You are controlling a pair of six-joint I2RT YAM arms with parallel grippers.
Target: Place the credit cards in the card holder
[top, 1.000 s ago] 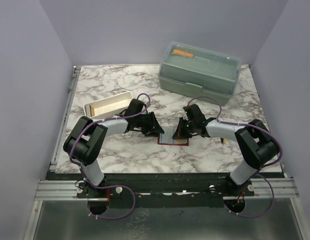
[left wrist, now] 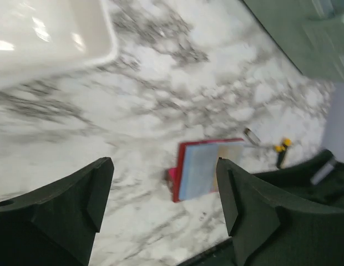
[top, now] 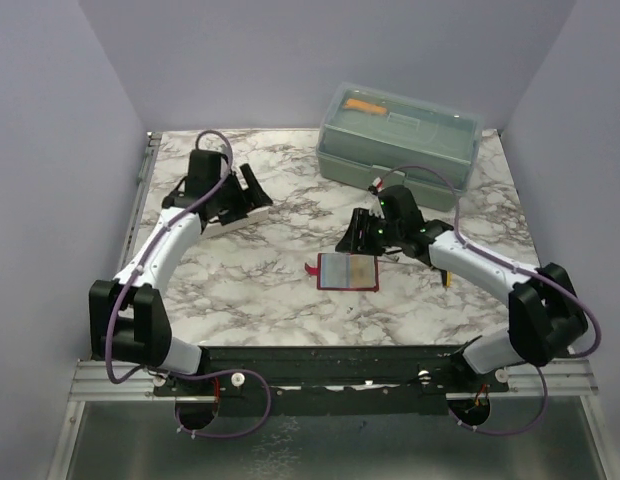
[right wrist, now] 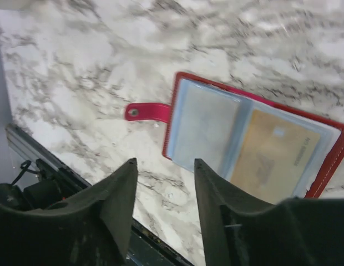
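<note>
The card holder [top: 348, 272] lies opened flat on the marble table, its red edge and strap showing. In the right wrist view its left clear sleeve [right wrist: 208, 122] looks empty, and a tan card [right wrist: 274, 152] with small print shows in the right one. My right gripper hangs above the holder with its fingers apart and nothing between them. Over at the left, my left gripper is open and empty beside the white tray [top: 235, 222]. The arm hides part of that tray, so whether cards lie in it cannot be seen.
A large green lidded box [top: 400, 135] stands at the back right. A small black and yellow object [top: 446, 278] lies right of the holder. Bare marble stretches between the tray and the holder.
My left gripper has gone from the holder's left side up and left to the tray. The right one has risen and shifted slightly left, its fingers now apart. The holder has stayed put.
</note>
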